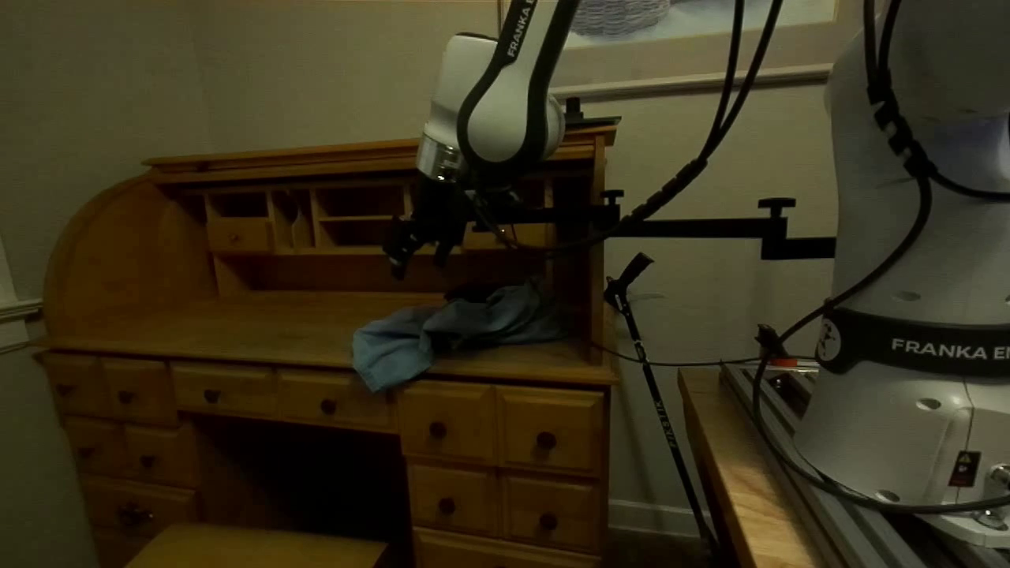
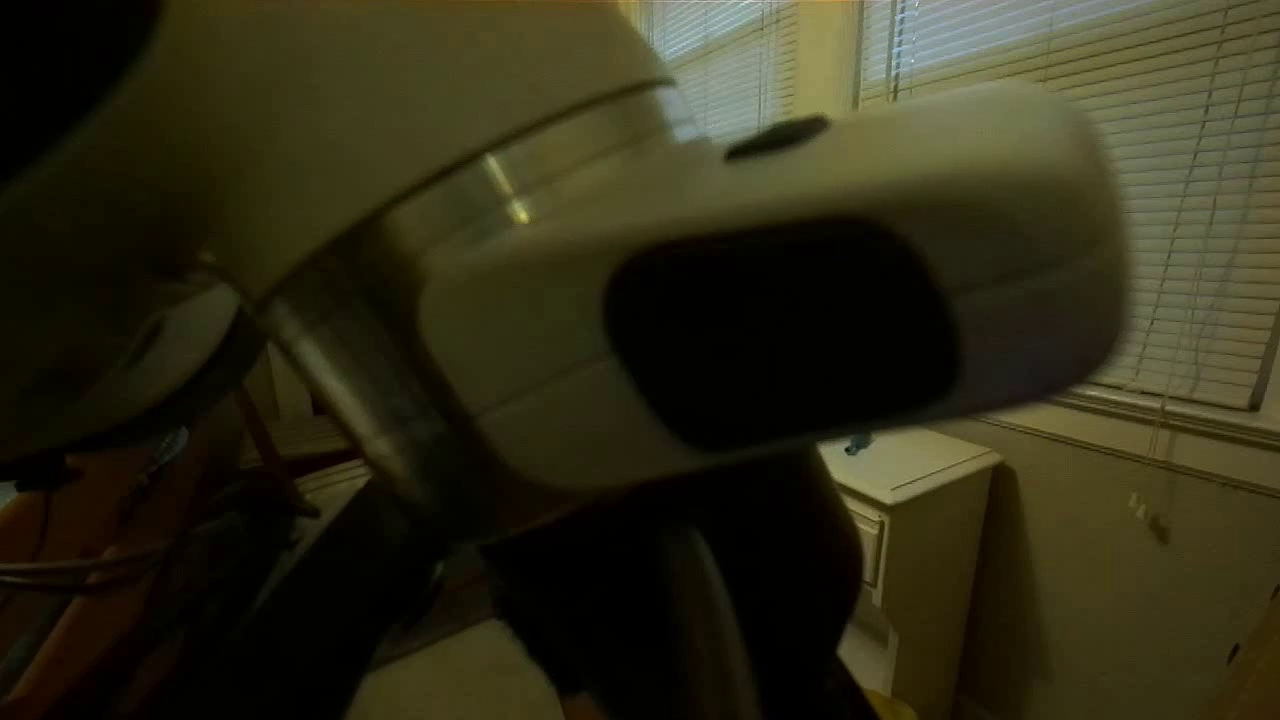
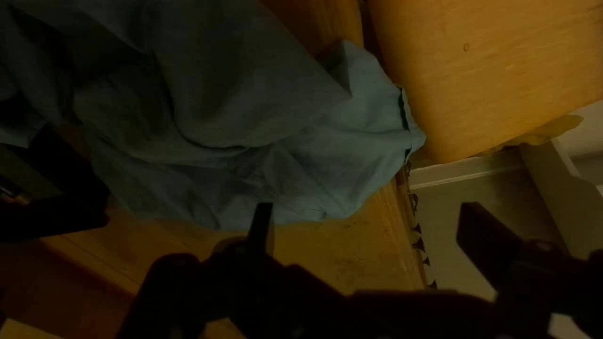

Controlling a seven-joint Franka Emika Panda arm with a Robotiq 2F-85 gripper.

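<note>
A rumpled blue-grey cloth (image 1: 398, 342) lies on the right half of the wooden desktop, one end draped over the front edge. Above the desktop, up and to the left of the cloth's middle, hangs my gripper (image 1: 419, 265), apart from it. In the wrist view my gripper is open, its fingers wide apart and nothing held between them. The cloth (image 3: 237, 130) spreads across the upper left there, partly in shadow. The arm and its hand housing (image 2: 768, 324) fill much of the second exterior view, with window blinds and a white cabinet also showing; the cloth cannot be made out in it.
The roll-top desk (image 1: 256, 322) has cubbyholes along its back, and its left half is bare. A black clamp bar (image 1: 701, 228) reaches across at the right. The trekking pole (image 1: 653, 388) leans beside the desk. A yellowish seat (image 1: 256, 547) stands in front.
</note>
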